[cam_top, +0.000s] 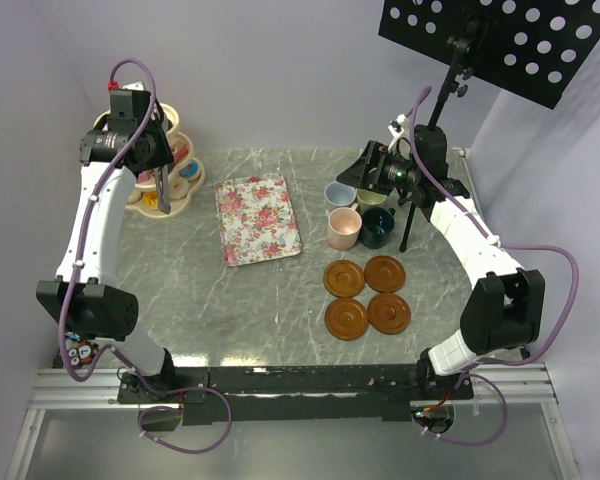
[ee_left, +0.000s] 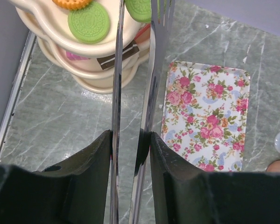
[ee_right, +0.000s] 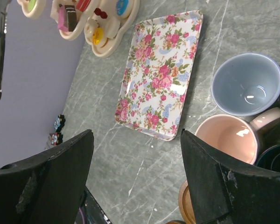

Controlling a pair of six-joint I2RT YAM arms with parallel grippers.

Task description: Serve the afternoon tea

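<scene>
My left gripper is over the tiered snack stand at the back left, its long tongs shut on a green disc treat; another green treat and an orange one sit on the top tier. A floral tray lies right of the stand. My right gripper hangs part open above the cups, with nothing seen between its fingers. Below it stand a blue cup, a pink cup and a dark green cup.
Several brown saucers lie at the front right. A black stand rises behind the right arm. The front middle of the table is clear.
</scene>
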